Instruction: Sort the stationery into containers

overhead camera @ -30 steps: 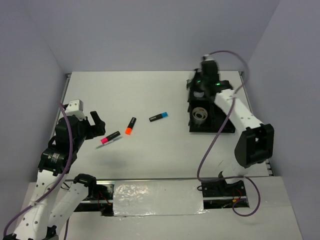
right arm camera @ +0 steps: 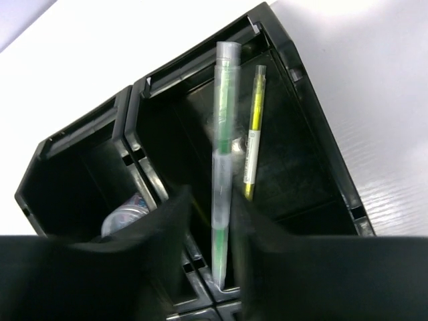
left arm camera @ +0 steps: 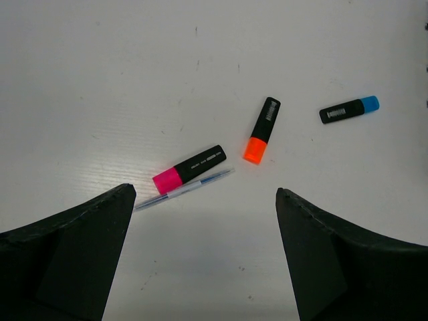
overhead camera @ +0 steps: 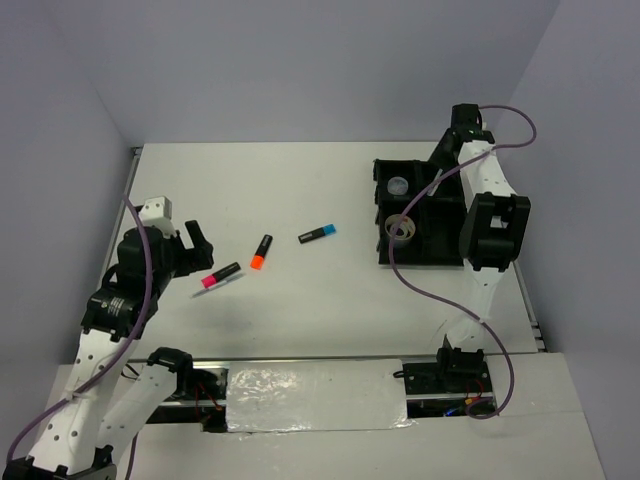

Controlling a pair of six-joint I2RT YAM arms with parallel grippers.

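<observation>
A clear pen with a green core (right arm camera: 225,120) lies over the upper right compartment of the black container (overhead camera: 425,264), its image doubled by motion. On both sides of that pen, the blurred fingers of my right gripper stand apart, with a gap visible to the left of it. A yellow pen (right arm camera: 255,127) rests in the same compartment. Above the table at left, my open left gripper holds nothing. Ahead of it are a pink-capped marker (left arm camera: 190,168), a blue-and-clear pen (left arm camera: 190,188), an orange-capped marker (left arm camera: 262,130) and a blue-capped marker (left arm camera: 349,110).
A tape roll (overhead camera: 400,228) sits in the lower left compartment, and a clear round item (overhead camera: 398,186) in the upper left one. Compartment walls surround the right gripper's pens. Much of the table's middle (overhead camera: 330,290) is bare.
My right arm swung right from over the upper left compartment to the upper right one. The clear pen with a green core shows there now. The left arm and the loose markers look unmoved.
</observation>
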